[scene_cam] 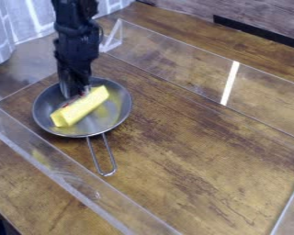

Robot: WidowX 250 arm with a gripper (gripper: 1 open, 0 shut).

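Note:
A grey metal pan (110, 118) sits on the wooden table at the left, its wire handle (103, 156) pointing toward the front. In it lies a long yellow block (80, 106), tilted diagonally. My black gripper (76, 90) reaches down into the back of the pan, right at the block's far end; its fingertips are dark and partly hidden, and it looks shut, with nothing clearly seen between the fingers.
The table (198, 147) is clear to the right of the pan. Transparent panels border the work area, and crumpled pale plastic stands at the back left. A dark object is at the upper right.

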